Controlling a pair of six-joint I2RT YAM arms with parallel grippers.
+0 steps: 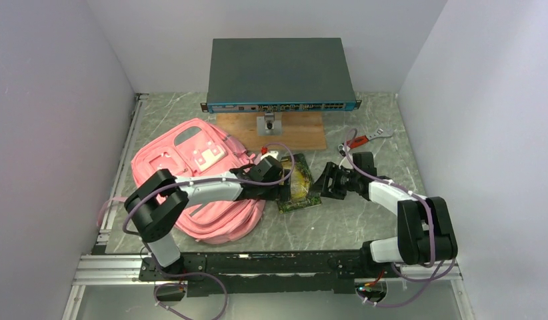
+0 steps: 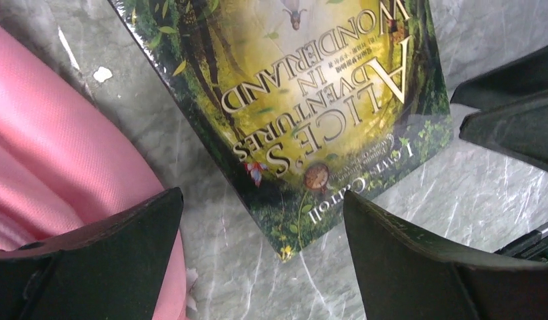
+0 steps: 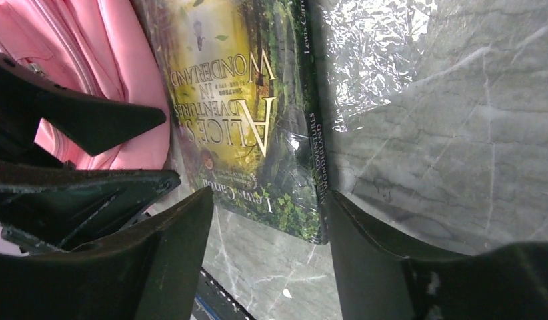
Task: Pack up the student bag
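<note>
A green and yellow book titled Alice's Adventures in Wonderland point(image 2: 318, 93) lies flat on the grey table, its cover up. The pink bag point(image 1: 191, 160) lies just to its left. Above the book's left side is my left gripper, its fingers apart with table, part of the book's cover and the pink bag's edge showing below. My right gripper hangs at the book's right side, its fingers also apart; the book's lower right corner shows in the gap, and I cannot tell whether they touch. Neither gripper holds anything that I can see.
A wrench with a red handle point(image 1: 357, 141) lies at the back right. A dark rack device point(image 1: 278, 70) and a wooden board point(image 1: 305, 131) stand at the back. Table at the front right is clear.
</note>
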